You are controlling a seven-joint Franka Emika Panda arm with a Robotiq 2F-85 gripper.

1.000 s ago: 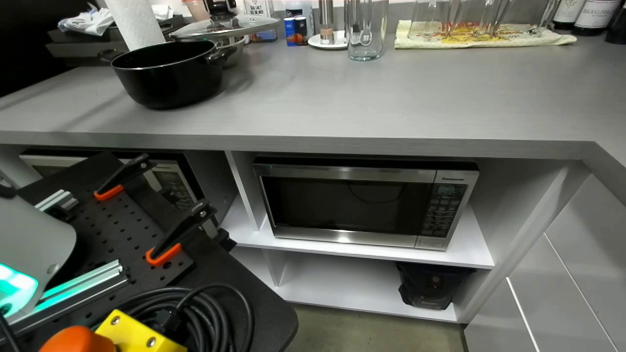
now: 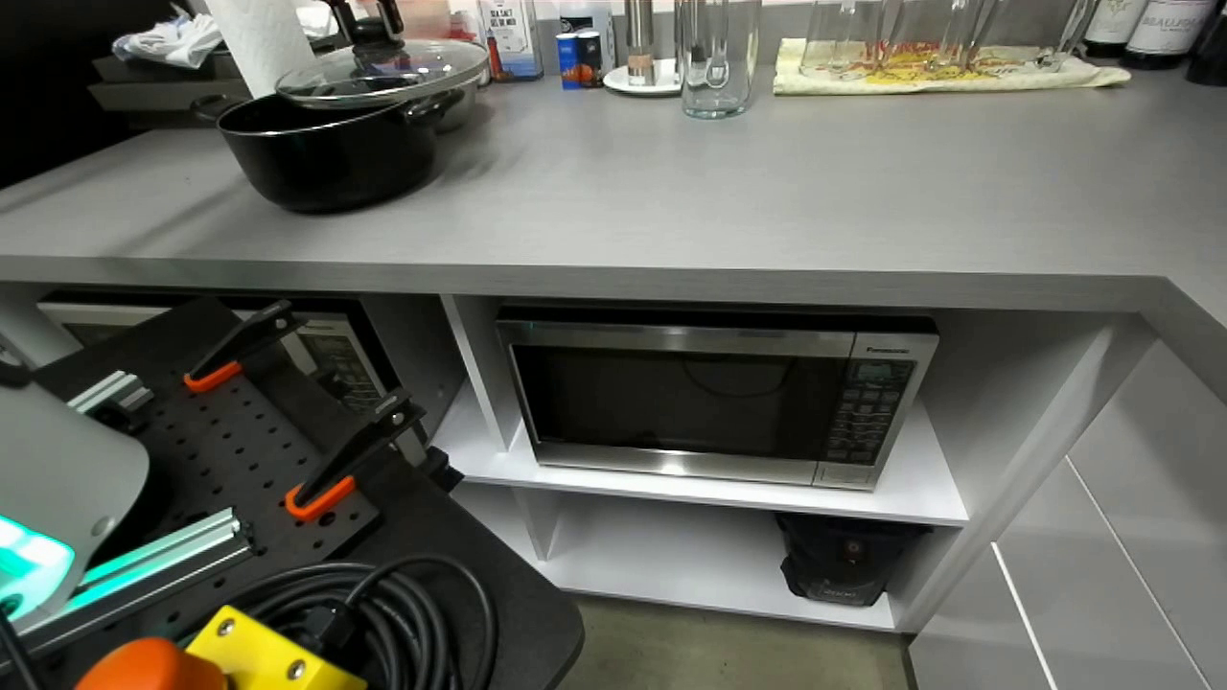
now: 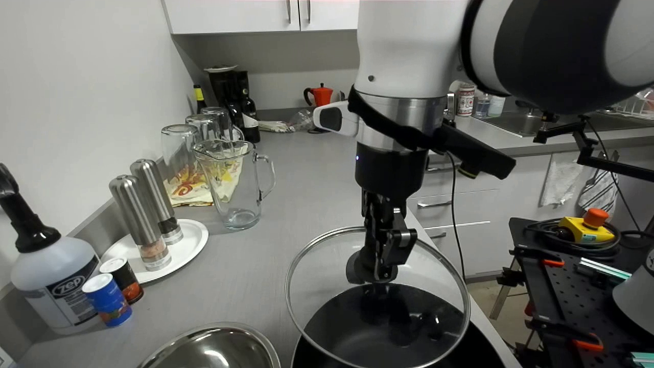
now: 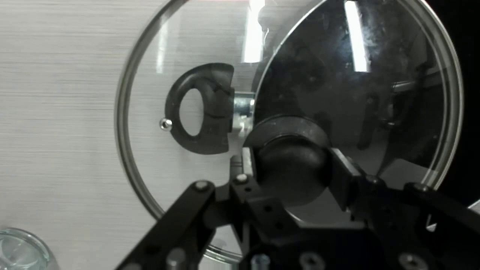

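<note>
A clear glass lid (image 3: 325, 267) with a metal rim hangs over the counter, held by its black knob (image 4: 292, 168) between my fingers. My gripper is shut on that knob. Below the lid stands a black pot (image 2: 328, 161), its mouth partly covered from above. From the wrist view, the lid overlaps only part of the pot, and bare counter and the pot's side handle (image 4: 216, 108) show through the glass. In exterior view 1, the lid (image 2: 385, 79) sits slightly tilted at the pot's far side; whether it touches the rim I cannot tell.
A steel bowl (image 3: 211, 350) stands beside the pot. Farther along are a glass pitcher (image 3: 236, 190), two mills on a white plate (image 3: 196, 242) and a spray bottle (image 3: 55, 282). The counter (image 2: 805, 184) in front of the pitcher is clear.
The lid, held in my gripper, has moved left in exterior view 1, from behind the pot's right side to over its opening, and sits lower. The pot has stayed put.
</note>
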